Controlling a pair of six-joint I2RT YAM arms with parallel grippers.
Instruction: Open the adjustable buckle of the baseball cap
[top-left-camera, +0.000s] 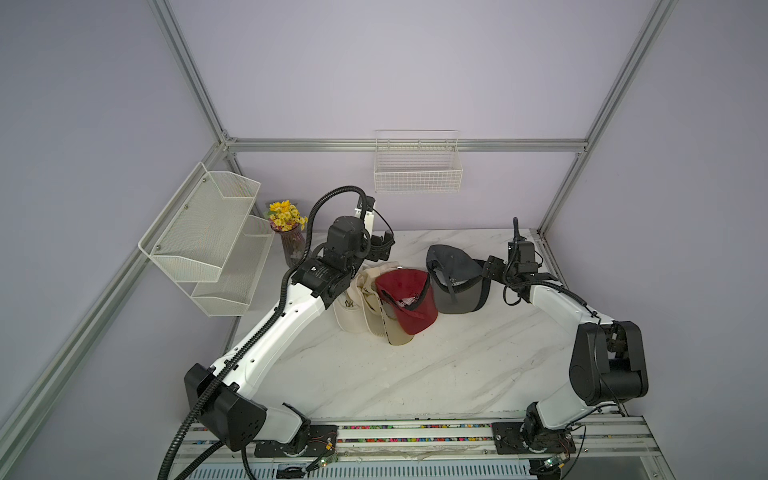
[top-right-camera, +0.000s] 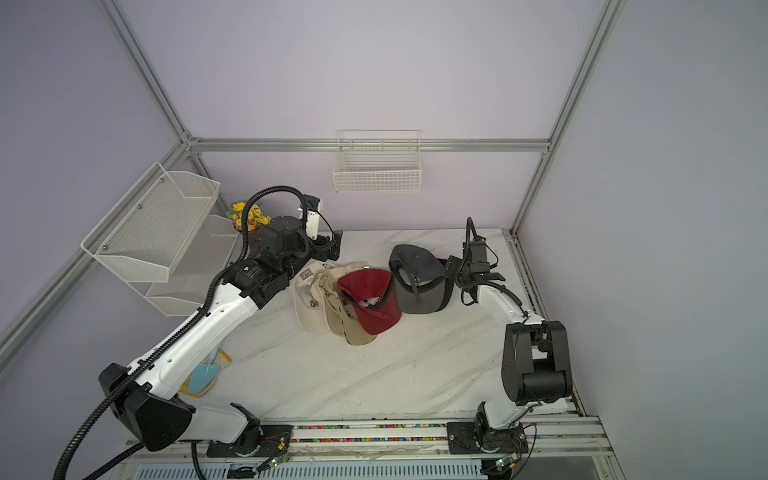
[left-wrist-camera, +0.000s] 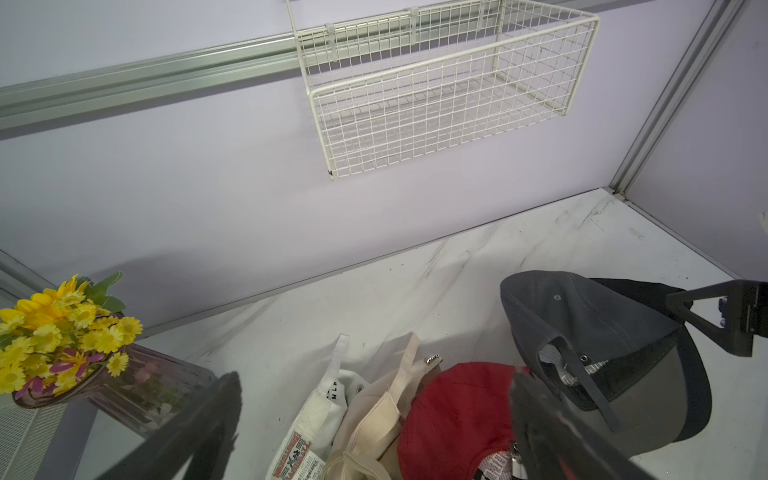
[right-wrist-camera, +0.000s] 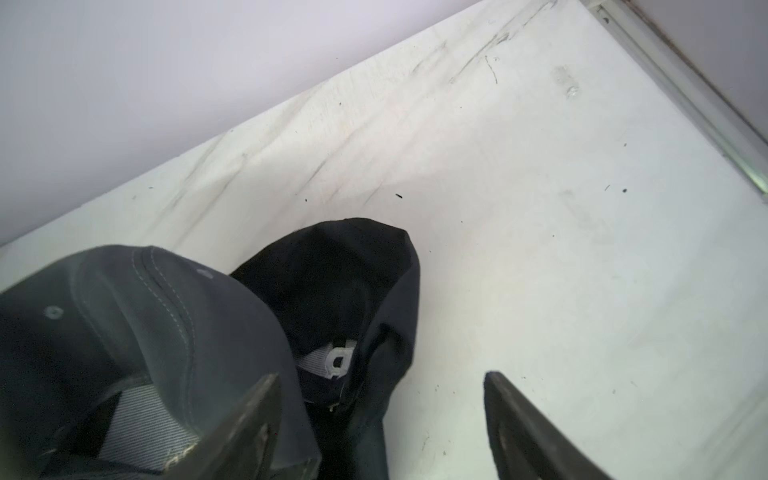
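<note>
In the middle of the table lie beige caps (top-left-camera: 352, 312), a red cap (top-left-camera: 408, 316) and a dark grey cap (top-left-camera: 456, 296). The grey cap's strap (left-wrist-camera: 592, 388) shows in the left wrist view; a small light buckle piece (right-wrist-camera: 338, 360) shows inside black fabric in the right wrist view. My left gripper is open above the caps, nothing between its fingers. My right gripper is open low at the grey cap's right side, its fingers either side of the dark fabric, not shut on it.
A vase of yellow flowers (top-left-camera: 288, 220) stands at the back left. White shelves (top-left-camera: 208, 224) hang on the left wall, a wire basket (top-left-camera: 417, 172) on the back wall. The table's front middle and right (top-left-camera: 496, 368) are clear.
</note>
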